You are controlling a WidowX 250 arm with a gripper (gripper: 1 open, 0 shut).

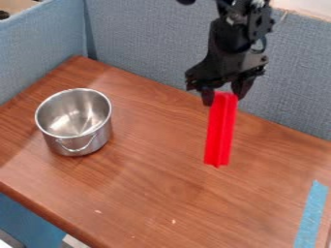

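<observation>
My black gripper [223, 93] hangs from the top of the view, right of centre, shut on the upper end of a long red block [220, 132]. The block hangs upright below the fingers, over the wooden table [142, 194]. Whether its lower end touches the table I cannot tell.
A steel pot [75, 122] with a handle stands at the left of the table. A light blue strip [311, 215] lies at the lower right edge. Grey-blue padded walls [142, 44] bound the back and left. The middle and front of the table are clear.
</observation>
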